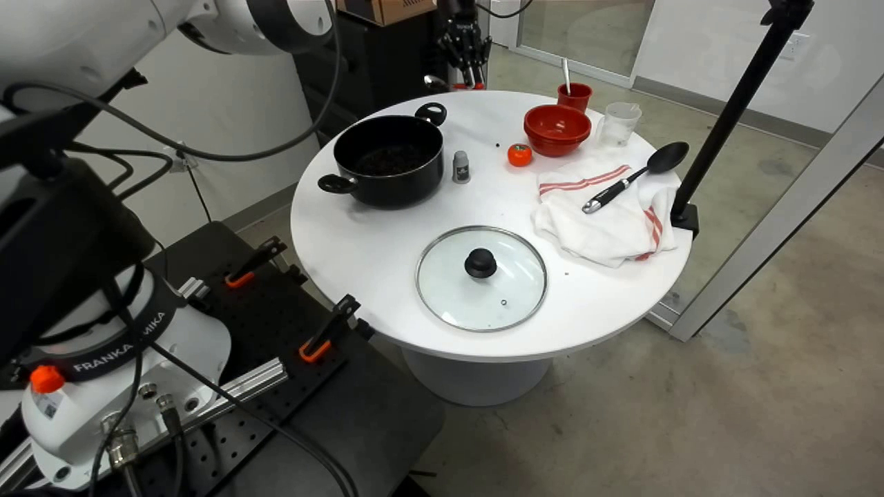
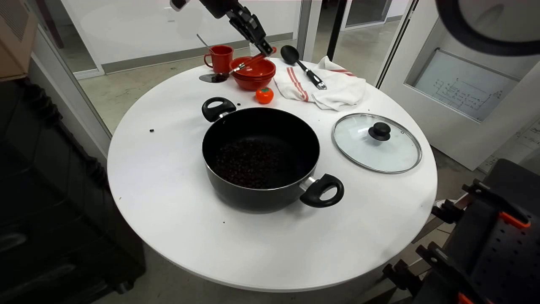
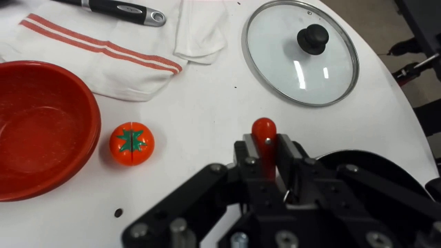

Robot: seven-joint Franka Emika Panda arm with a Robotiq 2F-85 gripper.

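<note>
My gripper (image 1: 473,83) is shut on the red handle of a spoon (image 1: 434,83), high beyond the table's far edge in exterior view 1. In exterior view 2 the gripper (image 2: 268,49) appears at the top, and the spoon (image 2: 206,78) slants down to the left, with something dark on its metal bowl. Between the fingers in the wrist view, the rounded end of the red handle (image 3: 264,132) sticks out; the gripper hides the spoon's bowl there. A black pot (image 2: 260,197) holds many small dark pieces, likely beans. Two stacked red bowls (image 1: 556,131) stand beside a toy tomato (image 1: 519,154).
A glass lid (image 1: 481,298) lies flat near the front. On a striped white towel (image 1: 597,228) rests a black spoon (image 1: 667,157). A red mug (image 1: 574,96), clear cup (image 1: 619,124) and small grey shaker (image 1: 460,166) stand around. A few loose dark bits dot the table.
</note>
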